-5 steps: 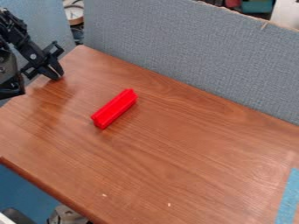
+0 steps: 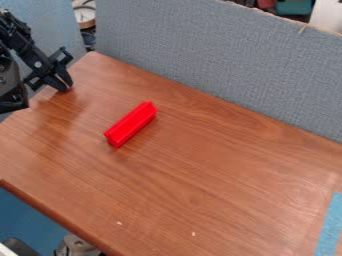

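A red elongated block (image 2: 131,124) lies diagonally on the wooden table, left of centre. The black robot gripper (image 2: 51,75) is at the upper left edge of the table, apart from the block and to its upper left. Its fingers point down toward the tabletop; whether they are open or shut is hard to make out.
The wooden table (image 2: 227,190) is largely bare, with free room to the right of and below the block. A grey padded wall (image 2: 214,60) runs along the back. A light blue strip (image 2: 329,222) lies at the right edge.
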